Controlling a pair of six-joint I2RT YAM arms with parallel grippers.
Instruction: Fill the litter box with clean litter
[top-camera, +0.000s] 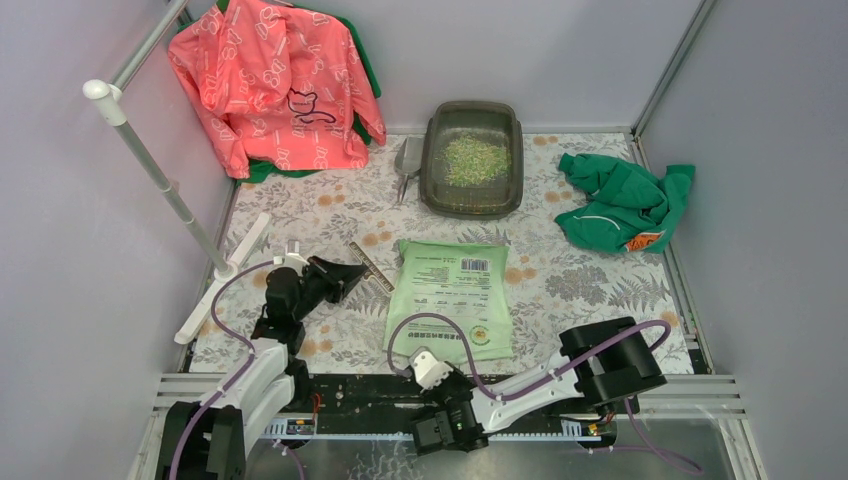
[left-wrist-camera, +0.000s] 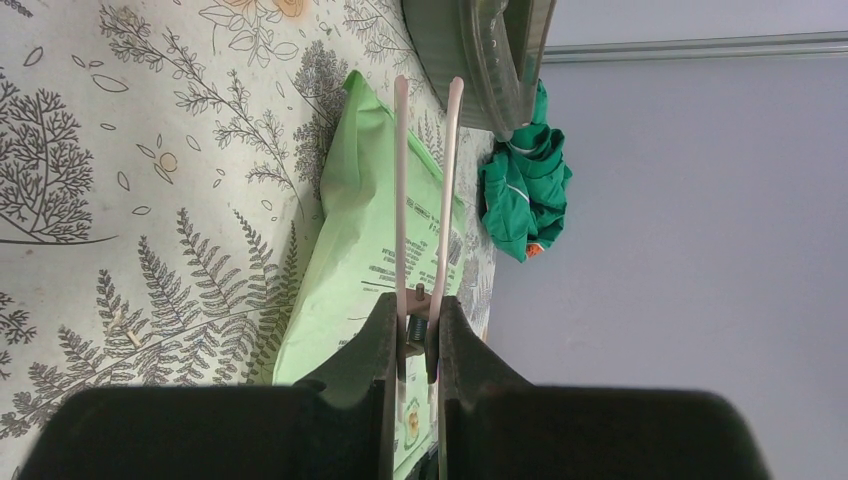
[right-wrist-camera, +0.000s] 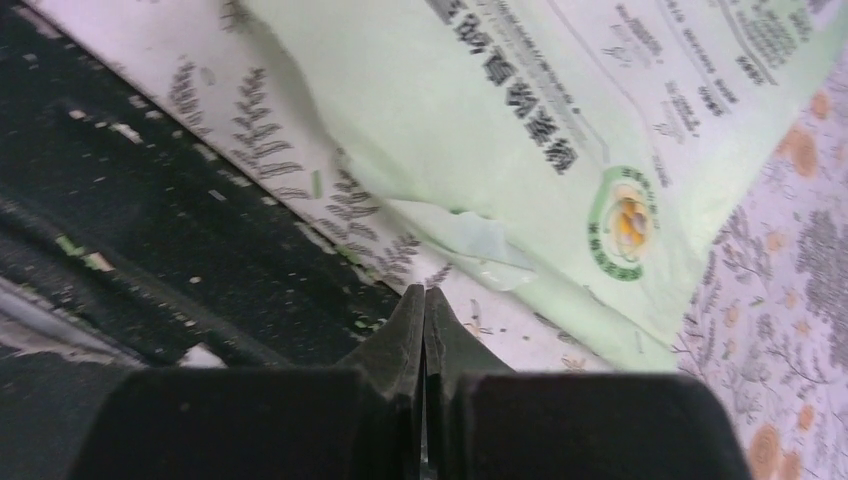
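The grey-brown litter box (top-camera: 470, 195) at the back centre has green-speckled pellets spread over its floor. A pale green litter bag (top-camera: 450, 290) lies flat in front of it; its crumpled lower edge shows in the right wrist view. My left gripper (top-camera: 360, 272), left of the bag, is shut on a slender tool, a pale slotted bar in the top view, with two thin prongs (left-wrist-camera: 445, 200) upright in the left wrist view. My right gripper is shut with nothing visible between its fingers, low at the front by the bag's near edge.
A metal scoop (top-camera: 408, 160) lies left of the box. Green clothing (top-camera: 620, 210) lies at the back right, a pink jacket (top-camera: 275, 80) at the back left, beside a white pole stand (top-camera: 170, 190). The table's right front is clear.
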